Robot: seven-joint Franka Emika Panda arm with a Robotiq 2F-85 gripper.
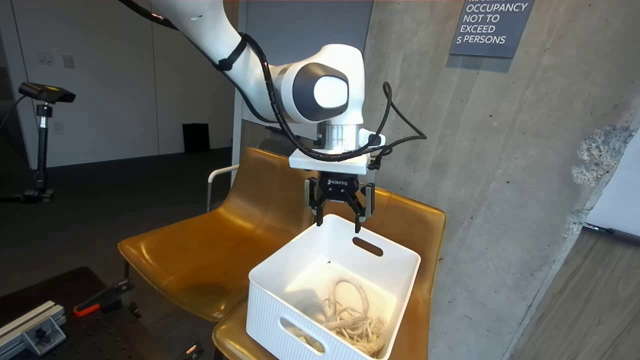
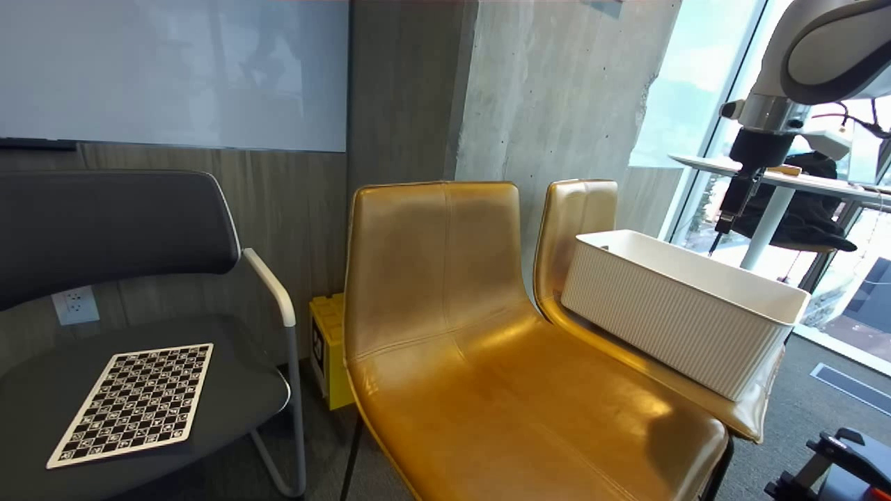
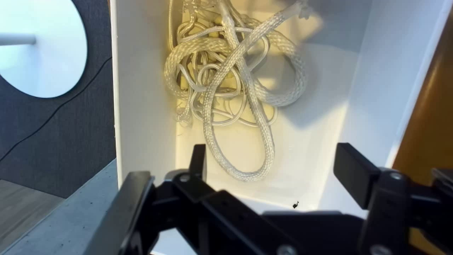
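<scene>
My gripper [image 1: 339, 227] is above the far end of the white bin [image 1: 273, 294], its two fingers spread apart with nothing between them. A thick white braided rope [image 3: 268, 142] lies inside the bin, bent into a loop that points toward my fingers in the wrist view. Beneath and around it is a tangle of thinner cords and another thick coil [image 3: 297, 80]. Seen from the second exterior view, the gripper [image 2: 715, 243] hangs beyond the bin's [image 2: 660, 309] near wall, which hides the rope.
The bin stands on a tan chair [image 1: 429, 234], with a second tan chair [image 1: 198, 240] beside it. A concrete wall [image 1: 510, 180] rises behind. At the lower left, clamps [image 1: 108, 297] lie on a dark surface.
</scene>
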